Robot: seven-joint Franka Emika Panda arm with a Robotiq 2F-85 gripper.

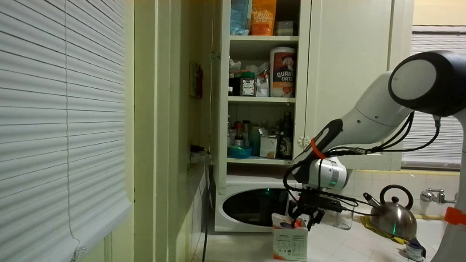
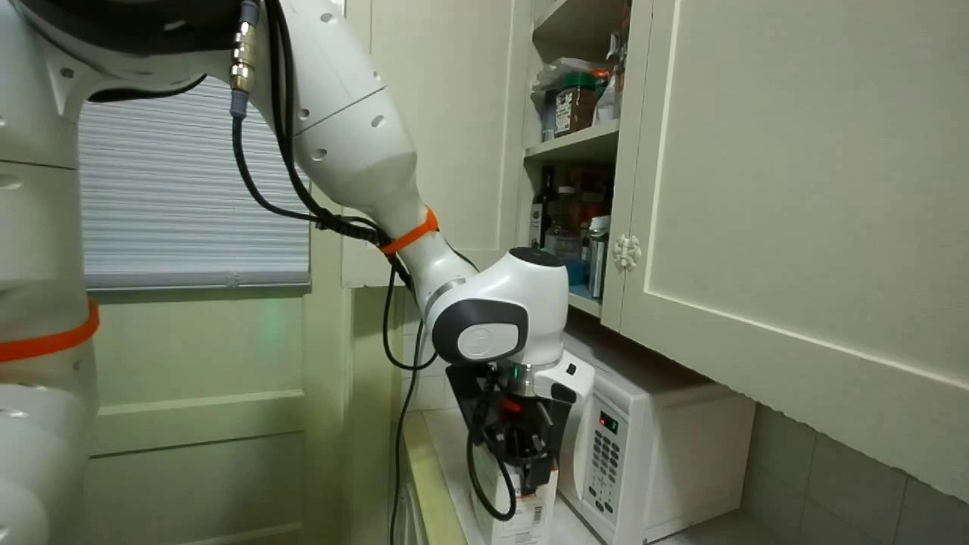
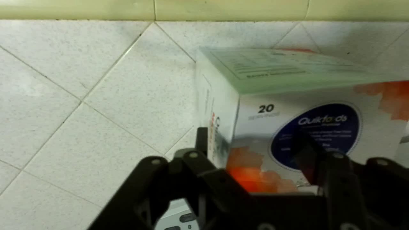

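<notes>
A white box with orange splashes and a dark blue oval label (image 3: 245, 130) stands on the counter; exterior view 1 shows the same box (image 1: 290, 245) in front of the microwave. My gripper (image 1: 302, 222) is low over its top, pointing down. In the wrist view the gripper is open, its fingers apart. The left fingertip (image 3: 202, 138) lies by the box's left side, while the right one overlaps the blue label. Whether either touches the box cannot be told. The arm partly hides the box (image 2: 537, 519) in exterior view 2.
Behind the box is a white microwave (image 1: 221, 225), below an open cupboard with stocked shelves (image 1: 262, 99). A drinking glass (image 1: 345, 220) and a steel kettle (image 1: 395, 220) stand to the right. Bare tiled counter (image 3: 84, 126) shows left of the box in the wrist view.
</notes>
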